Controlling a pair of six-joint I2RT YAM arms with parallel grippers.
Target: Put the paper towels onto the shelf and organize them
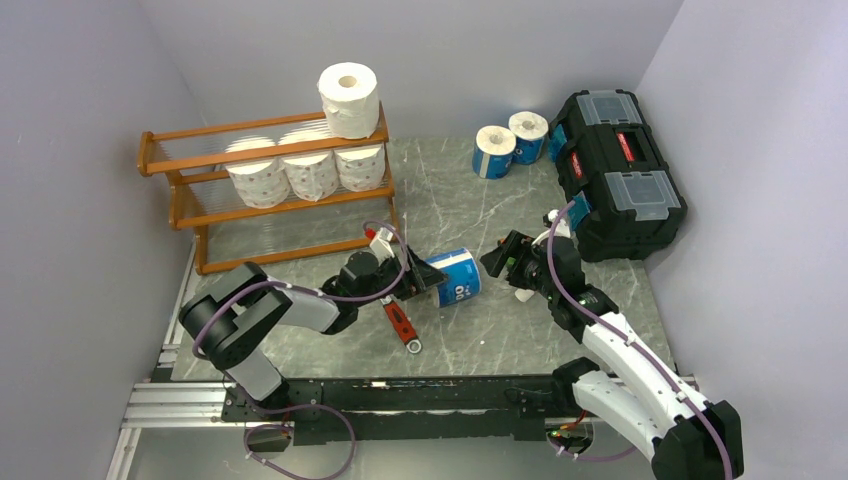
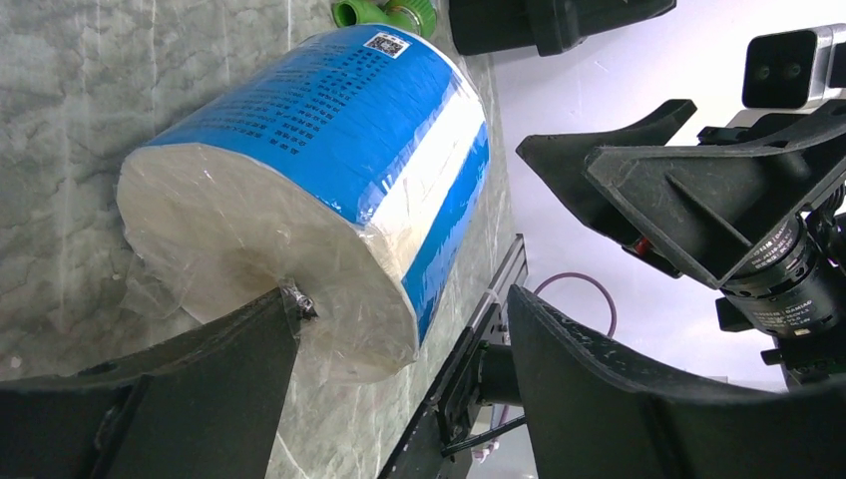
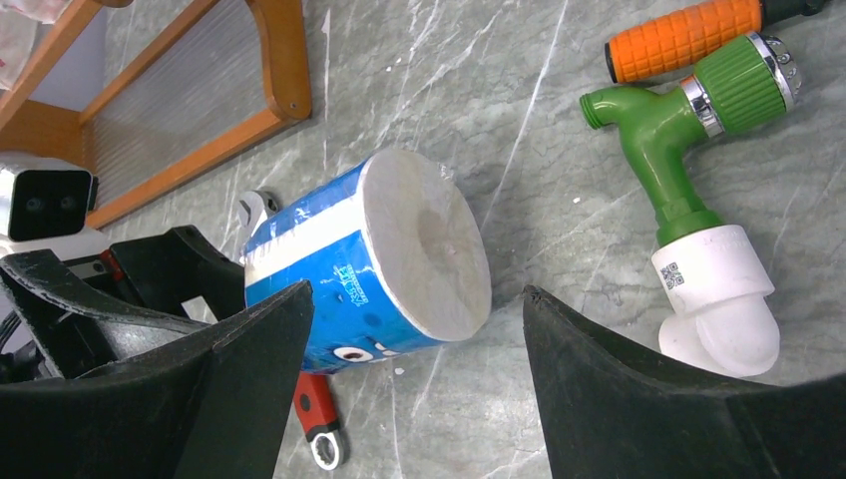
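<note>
A blue-wrapped paper towel roll lies on its side on the grey table, between the two grippers. My left gripper is at the roll's left end; in the left wrist view its parted fingers have the crumpled plastic end of the roll just ahead. Right of the roll, my right gripper stands open and apart from it, with the roll's near end ahead between its fingertips. The wooden shelf holds several white rolls on its middle tier and one white roll upright on top at the right; its lowest tier looks empty.
Two blue-wrapped rolls stand at the back. A black toolbox fills the right rear. A red-handled tool lies under the left gripper's side. A green and white fitting and an orange handle lie right of the roll.
</note>
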